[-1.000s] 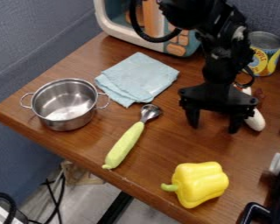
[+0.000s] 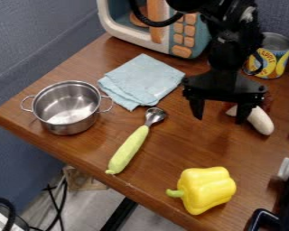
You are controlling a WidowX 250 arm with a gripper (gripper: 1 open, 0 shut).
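Note:
My gripper (image 2: pixel 219 110) hangs over the back right of the wooden table (image 2: pixel 172 162), open, its black fingers pointing down beside a pale, elongated object (image 2: pixel 260 121) that lies partly behind it. A metal spoon (image 2: pixel 154 115) with a pale yellow-green handle lies left of the gripper. A folded light blue cloth (image 2: pixel 138 79) lies further back, and a steel pot (image 2: pixel 66 109) stands at the left. A yellow pepper (image 2: pixel 205 190) lies at the front.
A toy microwave (image 2: pixel 135 29) stands at the back, a tin can (image 2: pixel 275 54) at the back right. Dark appliances line the front right edge. The table's middle, between spoon and gripper, is clear.
My gripper has risen from low over the table, uncovering more of the pale object at its right. The other objects have not visibly moved.

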